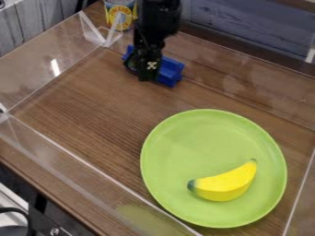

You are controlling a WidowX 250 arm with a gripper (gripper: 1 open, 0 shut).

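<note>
My black gripper [145,57] hangs at the top middle, its fingers open over a blue block [168,72] lying on the wooden table. The fingers partly hide the block's left part; whether they touch it is unclear. A green plate [190,157] fills the lower right, with a yellow toy banana [224,184] on it.
A can [120,13] stands at the top left, near a clear plastic edge. Clear side walls [37,57] border the wooden table [80,115]. The left middle of the table is free.
</note>
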